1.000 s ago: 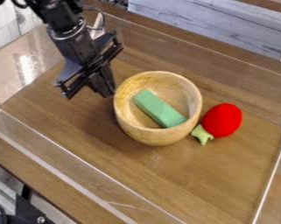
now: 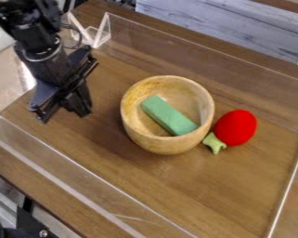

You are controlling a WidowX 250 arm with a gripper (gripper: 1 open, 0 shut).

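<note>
My black gripper [image 2: 82, 110] hangs over the left part of the wooden table, left of a wooden bowl [image 2: 144, 139]; its fingers look close together, with nothing visible between them. Inside the bowl lies a green block [image 2: 169, 114]. Just right of the bowl is a red tomato-like object [image 2: 237, 127], with a small pale green piece [image 2: 213, 142] at its lower left.
The wooden table [image 2: 219, 186] has free room at the front right and behind the bowl. Clear raised edges run along the front left and right sides.
My gripper has moved left, away from the bowl. The bowl, the green block and the red object look unmoved.
</note>
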